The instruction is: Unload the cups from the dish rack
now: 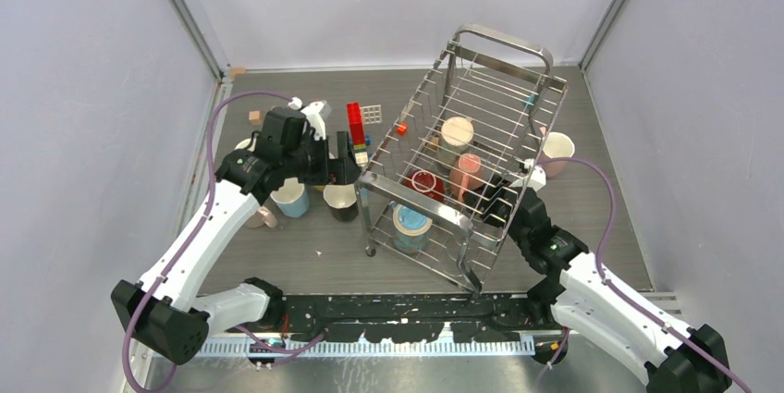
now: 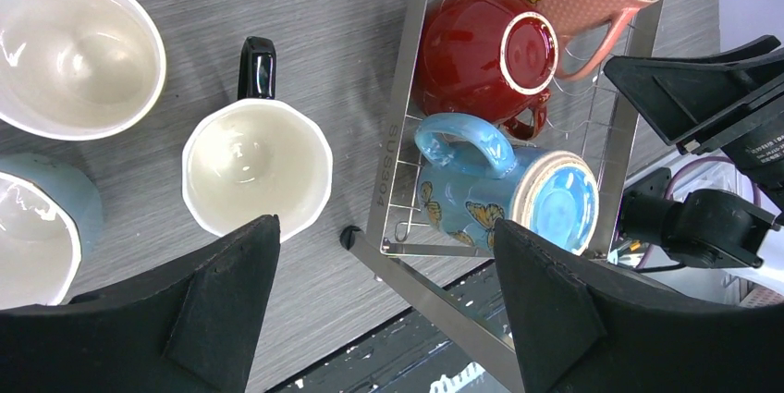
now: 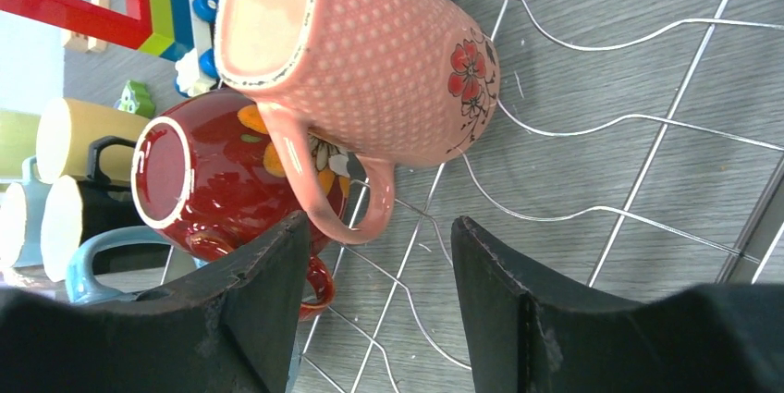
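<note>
The dish rack (image 1: pixel 499 62) holds a pink mug (image 3: pixel 370 79), a red mug (image 3: pixel 213 171), a blue butterfly mug (image 2: pixel 481 199) and a pale cup (image 1: pixel 457 131). My right gripper is inside the rack's side, part open, just below the pink mug's handle, with nothing between its fingers. My left gripper hangs open left of the rack, above cups on the floor: a white-lined cup with black handle (image 2: pixel 254 162), a light blue cup (image 2: pixel 46 227) and another white-lined cup (image 2: pixel 69 46).
Toy bricks (image 1: pixel 355 125) stand left of the rack at the back. A white cup (image 1: pixel 559 147) stands right of the rack. Bare floor shows at the front left and far right.
</note>
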